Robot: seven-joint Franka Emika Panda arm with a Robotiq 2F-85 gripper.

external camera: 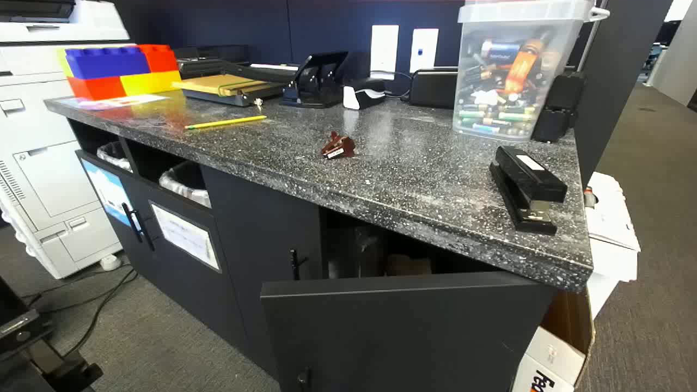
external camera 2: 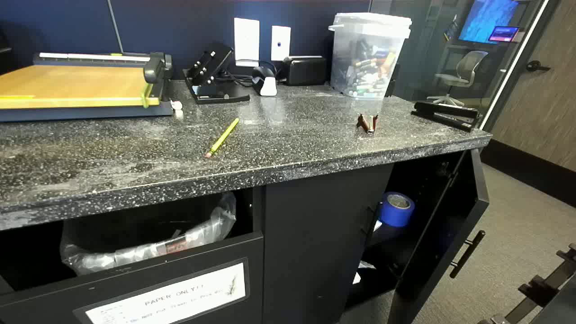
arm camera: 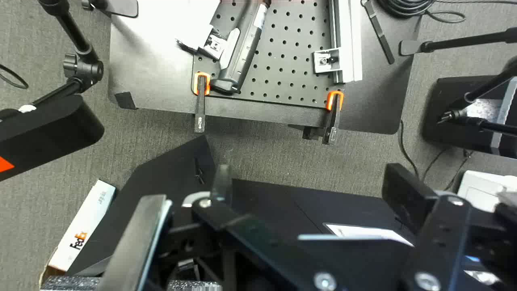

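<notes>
In the wrist view my gripper is open and its fingers stand wide apart, with nothing held between them. The dark cabinet and carpeted floor show beyond it. Neither exterior view shows the gripper. On the speckled counter (external camera: pixel 405 176) lie a yellow pencil (external camera 2: pixel 222 137), a dark red staple remover (external camera: pixel 339 146) and a black stapler (external camera: pixel 527 189) near the right end. The cabinet door (external camera: pixel 405 333) below that end hangs open. Inside the cabinet, a roll of blue tape (external camera 2: pixel 398 209) sits on a shelf.
A clear tub of batteries (external camera: pixel 516 78), a hole punch (external camera: pixel 317 81) and a paper trimmer (external camera 2: pixel 86 86) stand along the back. Toy blocks (external camera: pixel 121 68) are at the far left. A FedEx box (arm camera: pixel 80 228) is on the floor beside the open door. The counter's middle is mostly clear.
</notes>
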